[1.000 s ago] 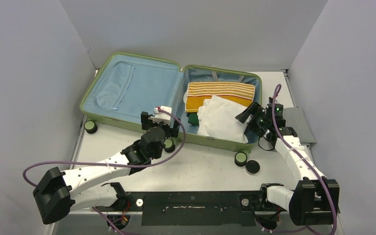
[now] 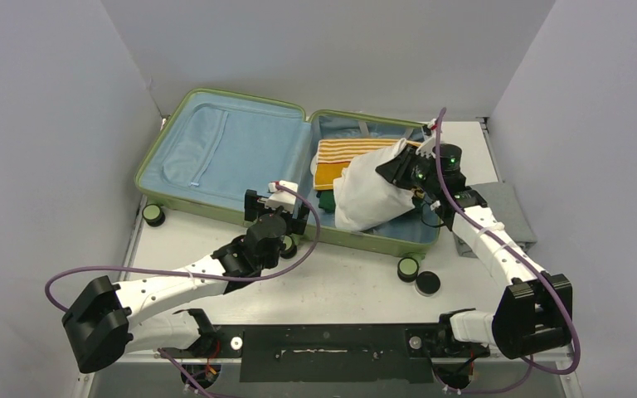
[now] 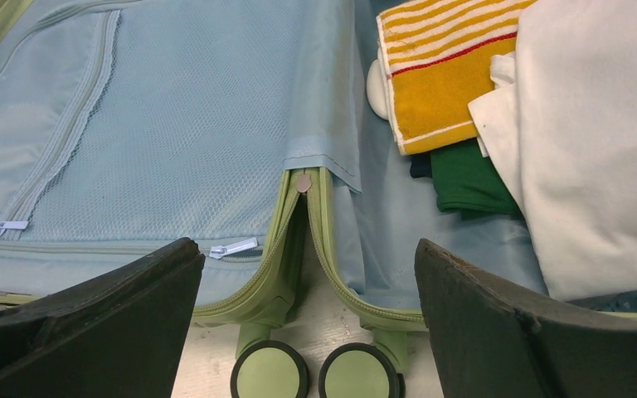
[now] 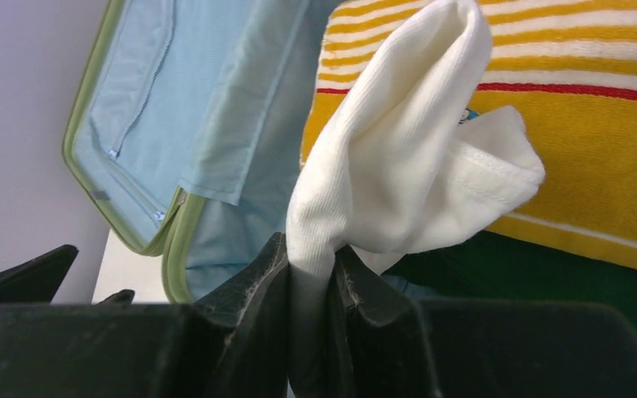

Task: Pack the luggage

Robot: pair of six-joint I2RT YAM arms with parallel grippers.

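An open green suitcase point(image 2: 361, 240) with light blue lining lies across the table. In its right half a white cloth point(image 2: 371, 195) is partly lifted, and my right gripper point(image 2: 396, 168) is shut on its upper edge. Seen from the right wrist, a bunched fold of the white cloth point(image 4: 398, 141) stands between the fingers. A yellow-striped towel point(image 3: 440, 75) lies flat in the same half, at the back. Dark green fabric point(image 3: 470, 178) peeks out below it. My left gripper point(image 2: 276, 207) is open over the suitcase's front edge, nothing between its fingers.
The suitcase's left half point(image 2: 216, 153) lies open, with a mesh-and-zip lining and nothing on it. Folded grey cloth point(image 2: 502, 215) rests on the table at the right, beside the right arm. Suitcase wheels point(image 2: 407, 268) stick out along the front.
My right gripper has closed on the white cloth's right side and moved up and left, raising that part. It was open before. The left arm has barely shifted.
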